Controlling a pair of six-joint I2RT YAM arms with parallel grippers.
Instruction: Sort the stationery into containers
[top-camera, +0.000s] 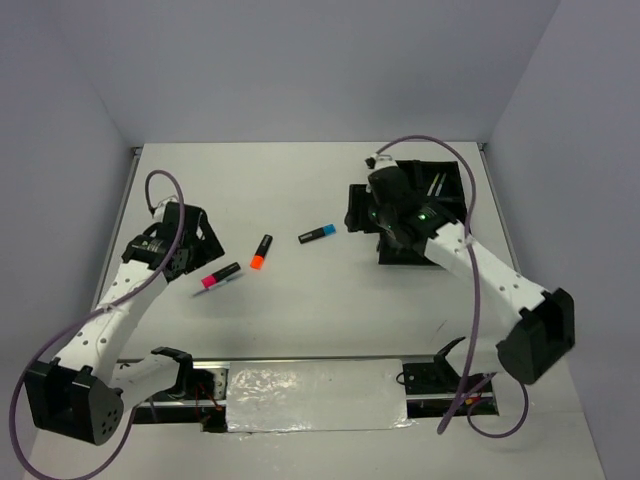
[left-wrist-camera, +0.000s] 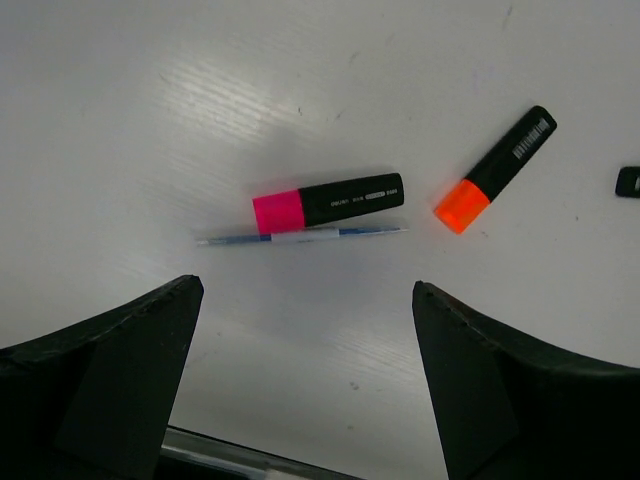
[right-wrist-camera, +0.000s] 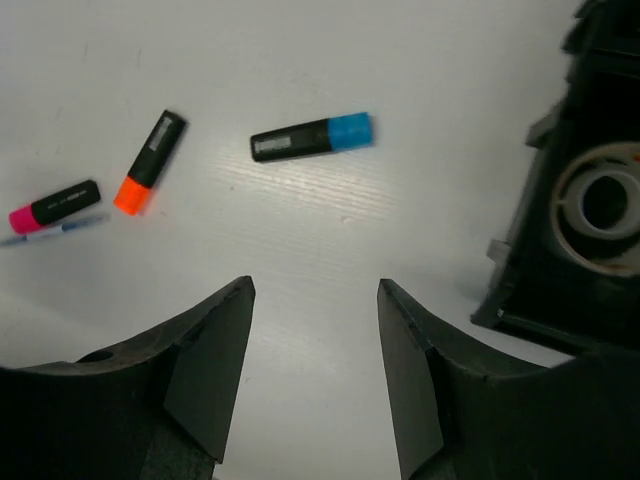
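On the white table lie three black highlighters: one with a pink cap, one with an orange cap, and one with a blue cap. A thin blue pen lies right alongside the pink one. My left gripper is open and empty above the table, near the pen and pink highlighter. My right gripper stands part open with nothing between its fingers, left of the black compartment box and near the blue highlighter. Part of the box is hidden under the right arm.
Pens lie in the box's far right compartment. A tape roll sits in a near left compartment. The front of the table is clear. Side walls stand close to both arms.
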